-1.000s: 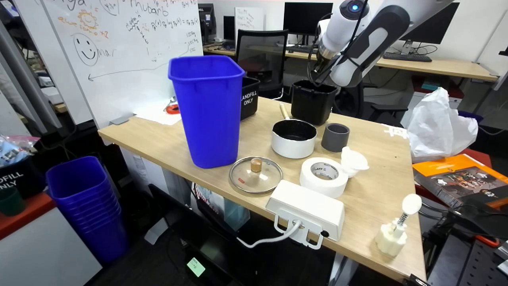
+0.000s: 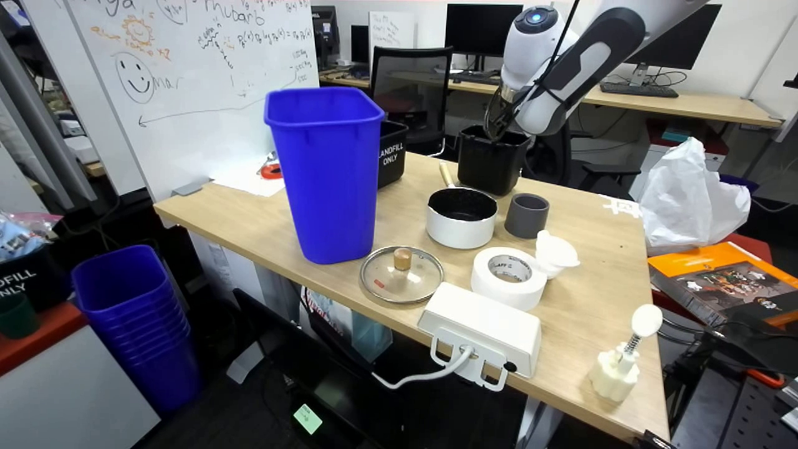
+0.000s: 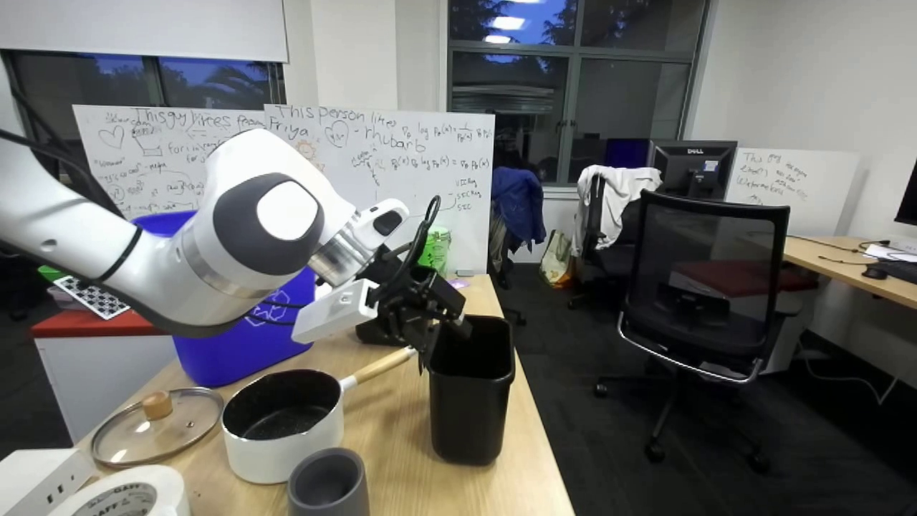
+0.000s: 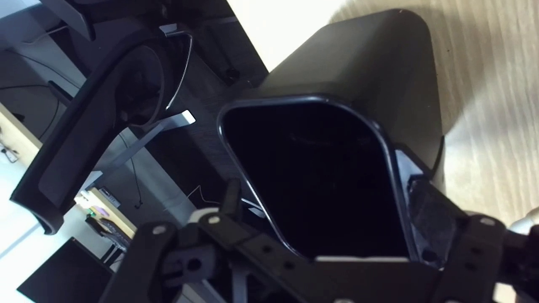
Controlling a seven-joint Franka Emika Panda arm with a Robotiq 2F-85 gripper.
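A black bin (image 2: 490, 161) stands upright at the table's far edge. Its dark, empty-looking opening fills the middle of the wrist view, where the bin (image 4: 374, 60) is seen from above. My gripper (image 3: 443, 340) is down at the bin's rim and open. In the wrist view the fingers of my gripper are spread wide, with part of the opening showing between them. The right finger (image 4: 432, 207) overlaps the rim's right side; whether it touches cannot be told. The other finger (image 4: 232, 199) appears past the rim's left side. Nothing is gripped.
Near the bin are a white saucepan (image 2: 460, 233) and a grey cup (image 2: 527, 217). A tall blue bin (image 2: 325, 179), glass lid (image 2: 385, 280), tape roll (image 2: 501, 292) and white power strip (image 2: 486, 329) stand farther off. The table's right front is mostly clear, except for a spring-loaded hand press (image 2: 617, 374).
My arm's wrist has tilted and shifted slightly left, and the gripper is a little lower at the black bin. The bin and the other table objects look unmoved.
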